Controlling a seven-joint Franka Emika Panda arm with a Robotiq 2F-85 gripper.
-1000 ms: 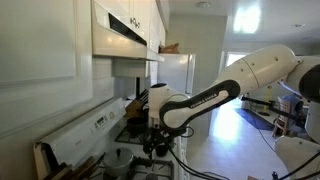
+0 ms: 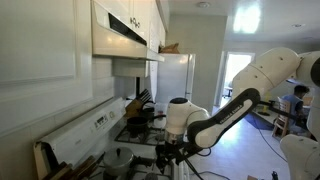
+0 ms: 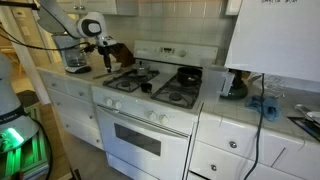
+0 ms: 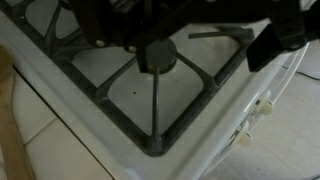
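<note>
Over the near-left part of the white stove (image 3: 150,115), my gripper hangs with its dark fingers apart and nothing seen between them. Below it in the wrist view lie a black burner grate (image 4: 118,118) and a round burner cap (image 4: 160,53). In exterior view 1 the gripper (image 2: 172,160) is low, to the right of a lidded grey pot (image 2: 118,157). That pot (image 3: 143,73) sits on the back of the stove in exterior view 2. A dark pan (image 3: 189,76) rests on another back burner.
A wooden spoon (image 4: 10,125) lies on the tiled counter (image 4: 45,145) beside the stove. Stove knobs (image 4: 243,138) stick out along the front edge. Dark cookware (image 3: 235,88) and a blue cloth (image 3: 264,106) occupy the right counter. White cupboards (image 2: 120,42) overhang the stove.
The arm and gripper have shifted to the right and somewhat lower in exterior view 1 since about a second ago. The grey pot has stayed in place.
</note>
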